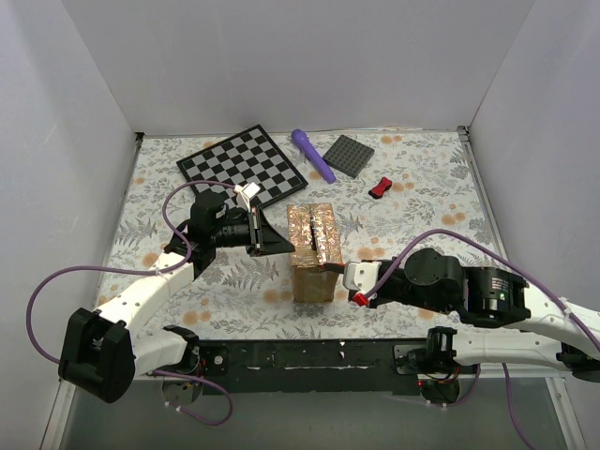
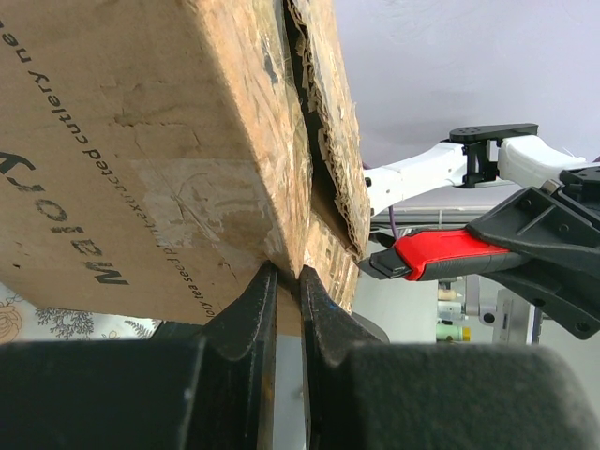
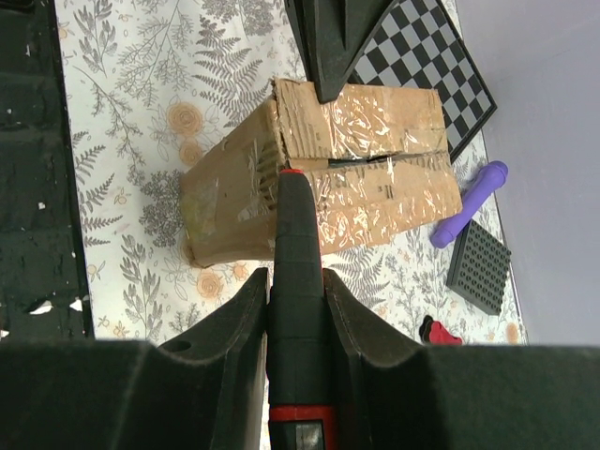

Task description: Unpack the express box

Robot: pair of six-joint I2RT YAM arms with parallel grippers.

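Note:
The brown cardboard box (image 1: 312, 281), sealed with shiny tape, stands at the middle front of the table. A dark slit (image 3: 361, 160) runs along its top seam, and one flap (image 2: 337, 122) is lifted slightly there. My left gripper is shut on the box's upper left edge, the cardboard pinched between its tips. My right gripper is shut on a black and red cutter (image 2: 441, 253). The cutter's tip is close to the slit's front end; contact cannot be made out. The box's contents are hidden.
A checkered board (image 1: 242, 167), a purple microphone-like object (image 1: 312, 156) and a dark grey pad (image 1: 348, 156) lie behind the box. A small red and black object (image 1: 381, 187) sits at the back right. Patterned table (image 1: 422, 206) is clear on the right.

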